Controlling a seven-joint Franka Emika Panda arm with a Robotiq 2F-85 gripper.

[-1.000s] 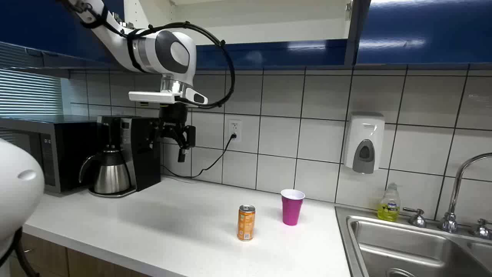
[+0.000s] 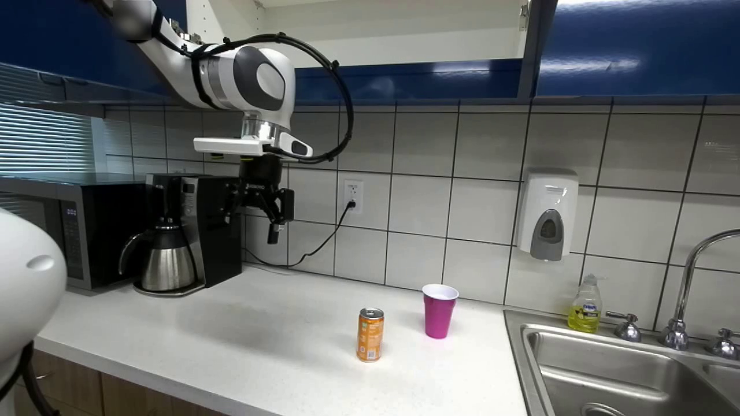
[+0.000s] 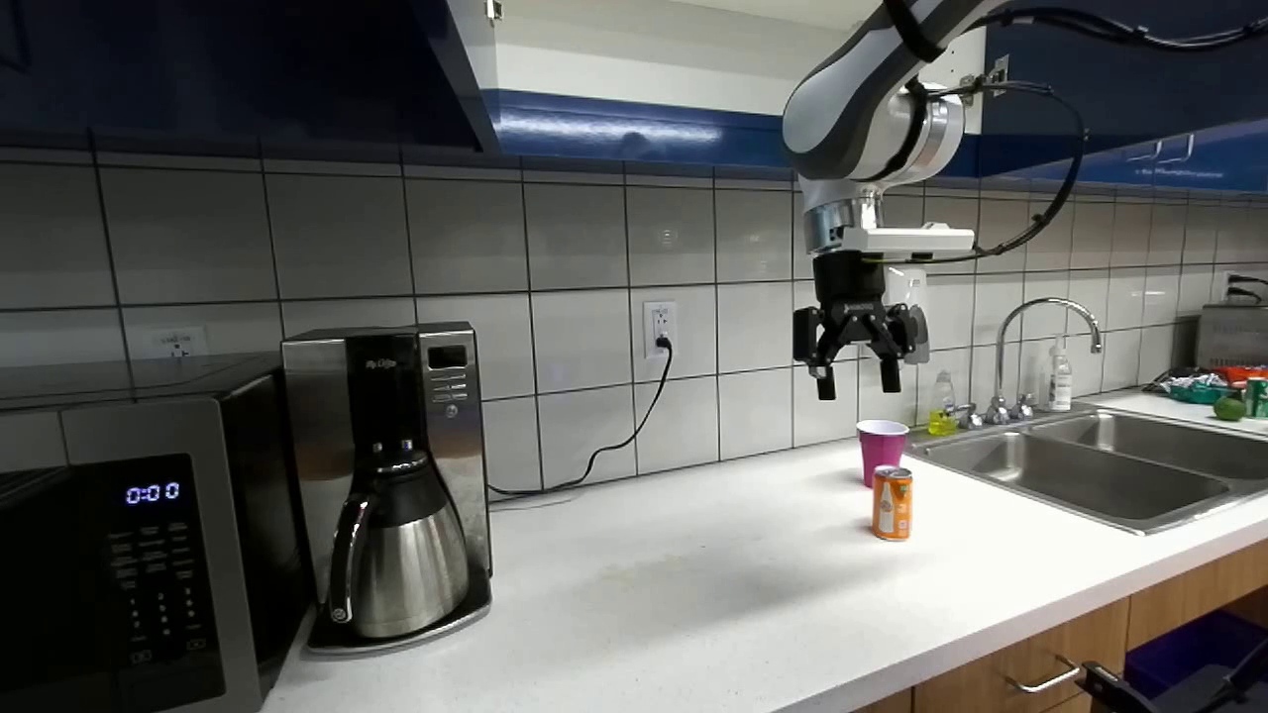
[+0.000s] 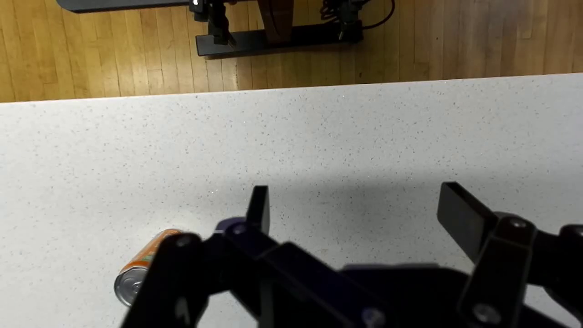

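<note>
An orange can (image 2: 370,335) stands upright on the white counter (image 2: 277,346), its silver top facing up. Behind it, toward the sink, is a magenta cup (image 2: 438,313) with a white inside, also upright. My gripper (image 3: 858,382) hangs well above the counter, fingers pointing down and apart from everything. It is open, with only bare counter showing between its fingers in the wrist view. There the can (image 4: 143,265) lies to the lower left, partly hidden by the gripper's linkage, and the cup is out of sight.
A coffee maker with a steel carafe (image 3: 410,559) and a microwave (image 3: 131,535) occupy one end of the counter. A steel sink (image 2: 624,367) with a soap bottle (image 2: 585,305) is at the other. Overhead is an open cabinet (image 2: 388,34). Mid-counter is clear.
</note>
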